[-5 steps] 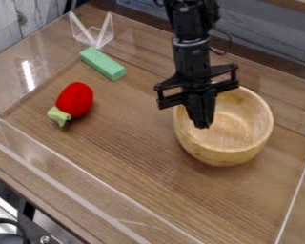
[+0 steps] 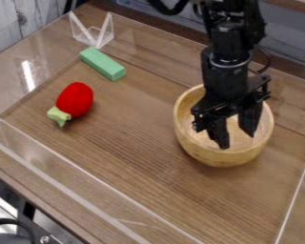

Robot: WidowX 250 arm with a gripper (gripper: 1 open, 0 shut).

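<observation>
My black gripper [image 2: 224, 116] hangs from above over a round, light tan bowl [image 2: 206, 149] on the right half of the table. Its fingers stand apart and reach down inside the bowl's outline, with nothing visible between them. Whether the fingertips touch the bowl is hard to tell.
A red oval object [image 2: 73, 98] with a green-white end [image 2: 60, 115] lies at the left. A green block [image 2: 102, 64] lies at the upper left, near a clear wire-like shape [image 2: 89, 31]. The middle and front of the wooden table [image 2: 117, 181] are clear.
My gripper has moved right and somewhat toward the front, now further over the bowl. The bowl looks nearly unmoved since about a second ago.
</observation>
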